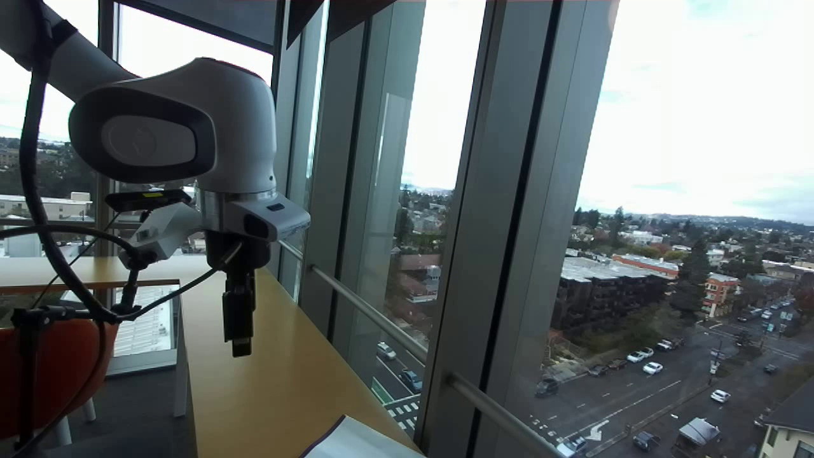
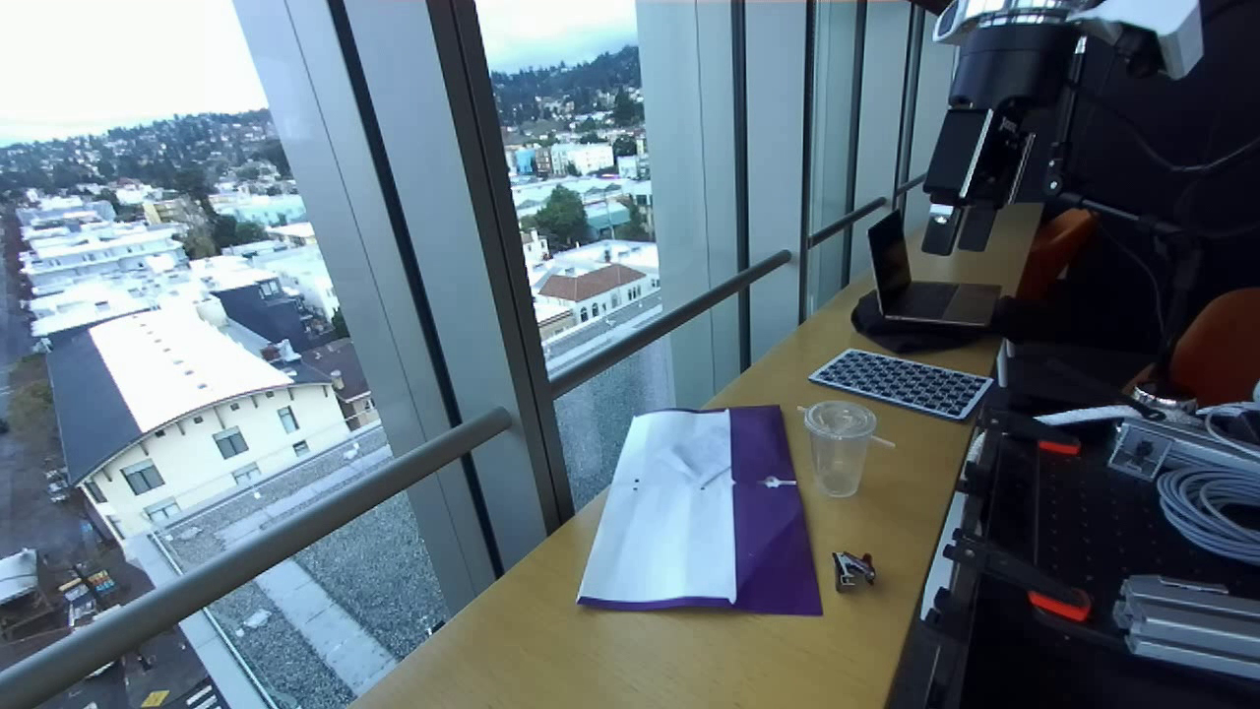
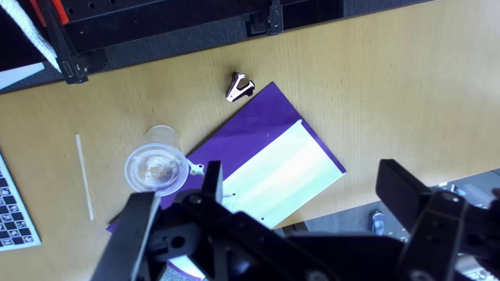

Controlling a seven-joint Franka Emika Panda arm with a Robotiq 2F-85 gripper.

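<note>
My gripper stands open in the wrist view, its two black fingers wide apart and nothing between them. It hangs pointing down, well above the table, in exterior view 1 (image 1: 241,347) and at the upper right of exterior view 2 (image 2: 958,230). On the table lies a purple folder (image 3: 262,105) with white paper (image 3: 286,173) on it, partly hidden by the gripper in the wrist view. Next to the folder is a clear plastic cup (image 2: 840,455), upright with a lid. A small metal staple remover (image 2: 852,571) lies near the folder's corner.
A white straw (image 3: 84,178) lies between the cup and a calibration board (image 2: 904,380). Farther back sits an open laptop (image 2: 939,301). Windows and a rail (image 2: 673,325) border one side; a black bench with clamps (image 2: 1051,597) borders the other. Bare tabletop (image 3: 398,93) extends beyond the folder.
</note>
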